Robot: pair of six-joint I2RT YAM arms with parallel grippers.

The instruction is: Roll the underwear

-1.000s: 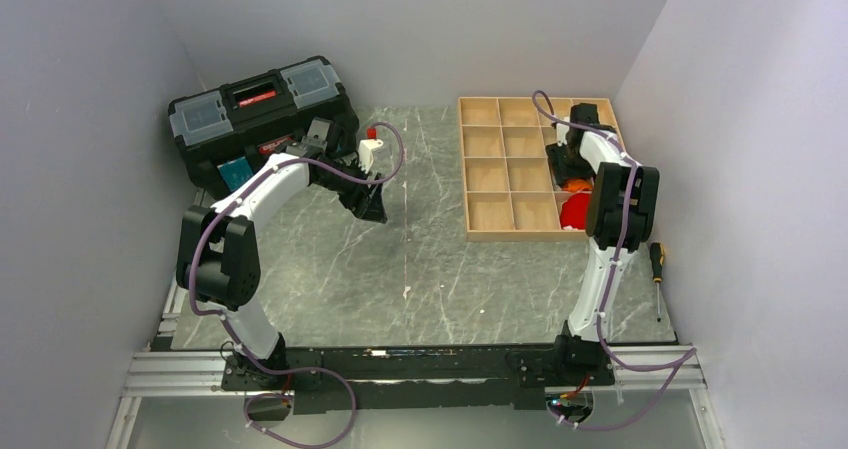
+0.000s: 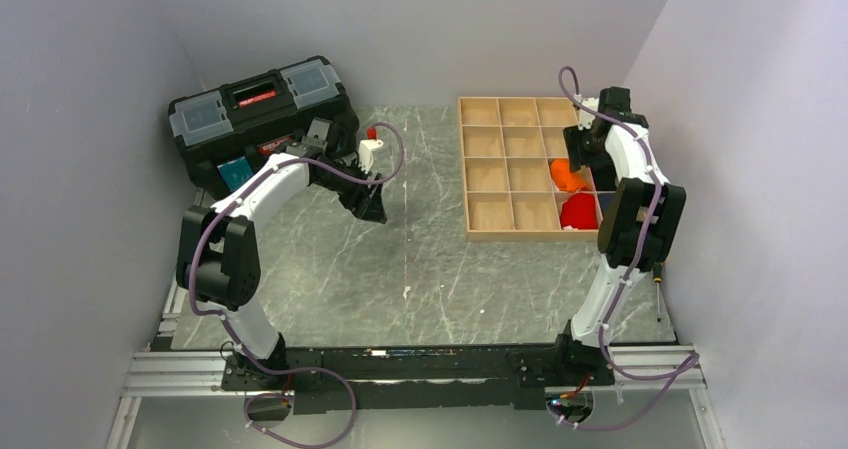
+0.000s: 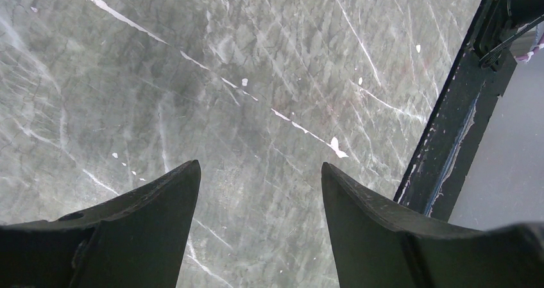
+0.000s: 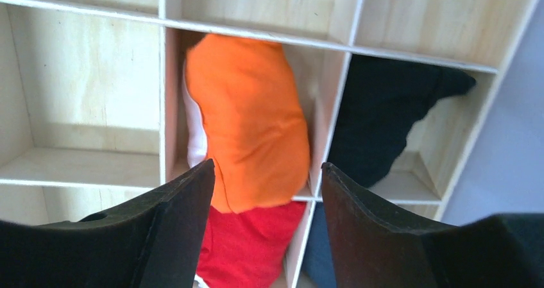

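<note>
Orange underwear (image 4: 253, 121) lies bundled in one compartment of the wooden box (image 2: 520, 236), a white edge showing along its left side. Red underwear (image 4: 256, 243) fills the compartment in front of it. To its right a black piece (image 4: 378, 118) occupies its own cell, and a dark blue piece (image 4: 319, 253) shows only in part. Above these cells my right gripper stands open, its fingers apart with nothing gripped. My left gripper hovers over the bare tabletop (image 3: 224, 102), also open and empty.
A black toolbox (image 2: 265, 109) sits at the back left. By the right wall lies a screwdriver (image 2: 658, 289), partly covered by the right arm. Most other box compartments look empty, and the table's middle is clear.
My right arm has moved right and slightly back, uncovering more of the orange underwear in the top view. The left arm has stayed in place.
</note>
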